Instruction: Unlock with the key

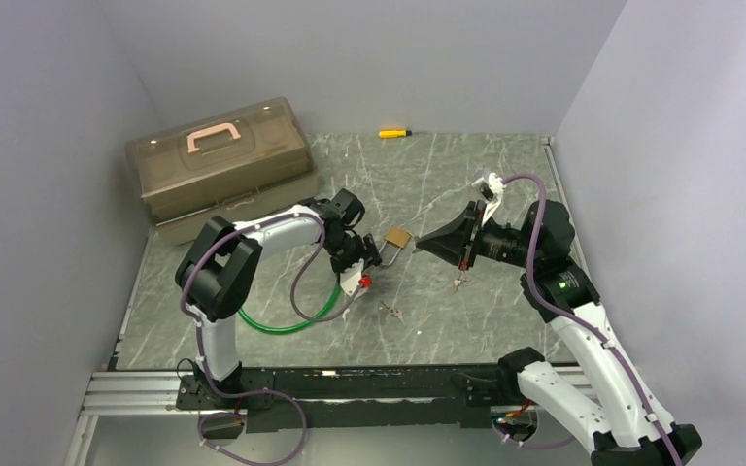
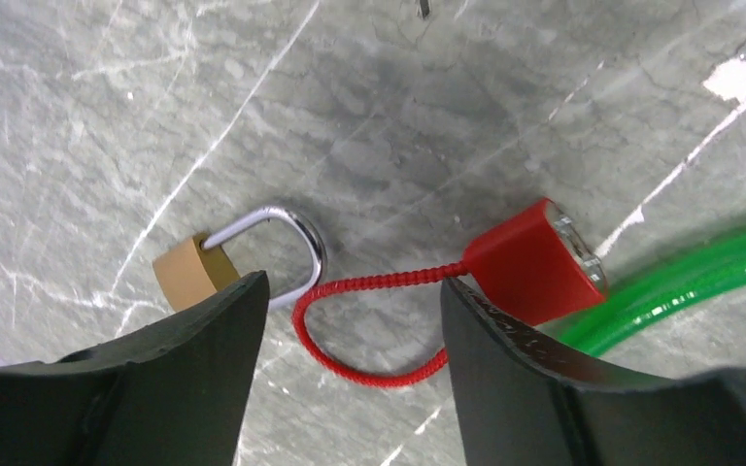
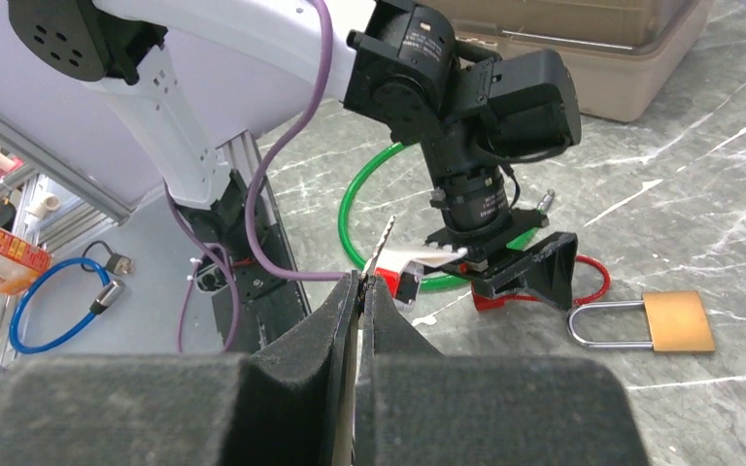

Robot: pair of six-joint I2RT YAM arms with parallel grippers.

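A brass padlock (image 1: 397, 236) with a steel shackle lies on the marble board, beside a red lock (image 2: 534, 262) with a looped red cord. My left gripper hangs part open above the cord, nothing visible between its fingers. My right gripper is shut on a thin silver key (image 3: 385, 236), held blade up, right of the padlock in the top view.
Loose keys (image 1: 391, 311) lie at the front middle and beneath the right arm. A green cable lock (image 1: 287, 328) lies front left, a toolbox (image 1: 219, 165) back left, a yellow screwdriver (image 1: 393, 134) at the back.
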